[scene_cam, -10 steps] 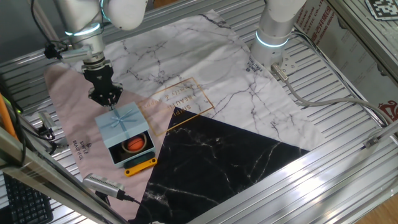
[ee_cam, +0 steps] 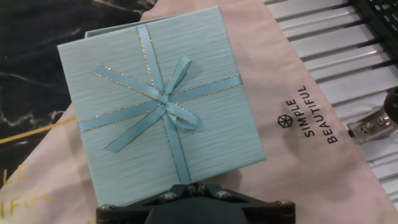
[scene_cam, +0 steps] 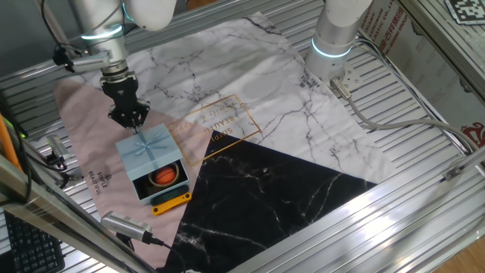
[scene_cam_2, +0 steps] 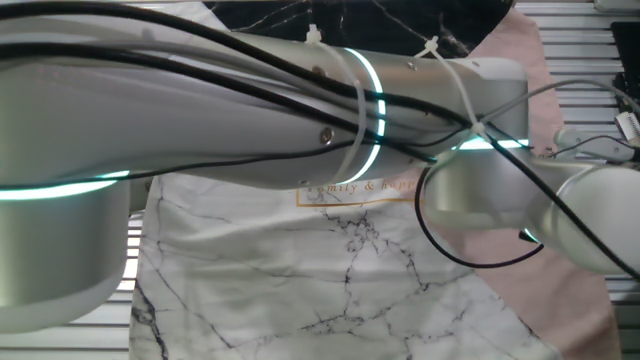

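Observation:
A light-blue gift box with a ribbon bow on its lid (scene_cam: 148, 147) stands on the pink part of the cloth. The lid sits shifted towards the rear, so the front of the box is uncovered and an orange ball (scene_cam: 165, 175) shows inside. My gripper (scene_cam: 138, 126) points down at the lid's rear edge. In the wrist view the lid (ee_cam: 211, 56) fills the middle, and the gripper reaches its near edge with the fingers together. No object shows between them; whether they touch the lid is unclear. Exterior view 2 has the arm hiding the box and gripper.
An orange-yellow piece (scene_cam: 172, 204) lies against the box's front. A grey device with a cable (scene_cam: 127, 226) lies in front. The base of my own arm (scene_cam: 330, 53) stands at the back right. The white and black cloth areas are clear.
Over the last second the arm and gripper have shifted only very slightly. The box, its lid and the ball look unmoved.

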